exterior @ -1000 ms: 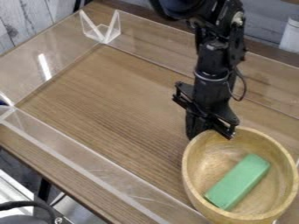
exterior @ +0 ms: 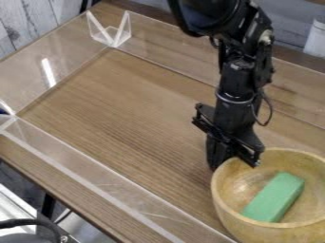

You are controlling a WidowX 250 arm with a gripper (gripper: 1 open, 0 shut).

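The black robot gripper (exterior: 219, 152) reaches down to the upper-left rim of a large wooden bowl (exterior: 233, 190) at the lower right, its tips at or just behind that rim. It looks shut; whether the rim or anything else is between the fingers is hidden. A green rectangular block (exterior: 273, 196) lies inside the bowl, which is partly cut off by the frame's right edge.
The wooden table (exterior: 108, 114) is clear across its middle and left. Clear plastic walls run along the left and front edges, with a clear bracket (exterior: 112, 30) at the back left. A white object (exterior: 318, 36) stands at the back right.
The bowl has shifted to the right since about a second ago, and the block's position in view changed with it. The gripper has moved slightly, staying at the bowl's upper-left rim.
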